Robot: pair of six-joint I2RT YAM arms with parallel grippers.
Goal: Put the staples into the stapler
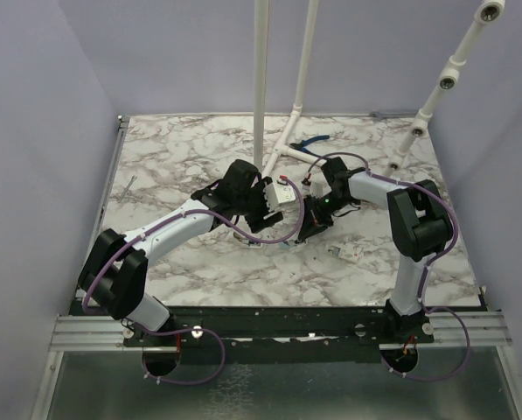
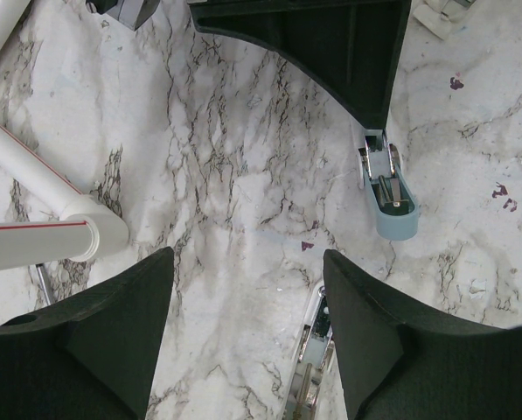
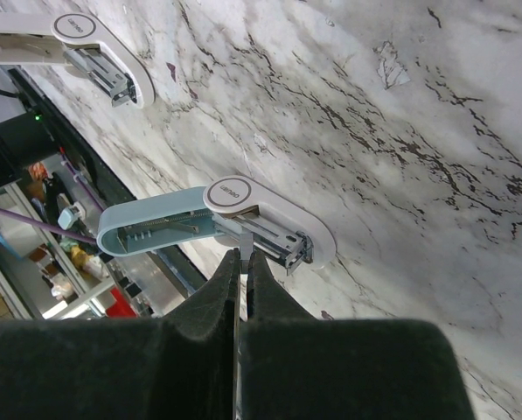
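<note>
In the right wrist view a small stapler with a pale blue cover (image 3: 164, 220) and white base lies opened out, its metal staple channel (image 3: 274, 238) exposed. My right gripper is shut with its tips at the near side of this channel. A light grey bit shows at the tips; whether it is a staple or the tip itself, I cannot tell. The blue end of the stapler (image 2: 396, 214) shows below the right gripper in the left wrist view. My left gripper stands open above the table, nothing between its fingers.
A second, white stapler (image 3: 103, 57) lies opened nearby; part of it (image 2: 306, 376) shows beside a left finger. Small pale pieces (image 1: 344, 254) lie to the right. Blue-handled pliers (image 1: 309, 142) and white pipes (image 1: 282, 144) are at the back. The table's left side is mostly clear.
</note>
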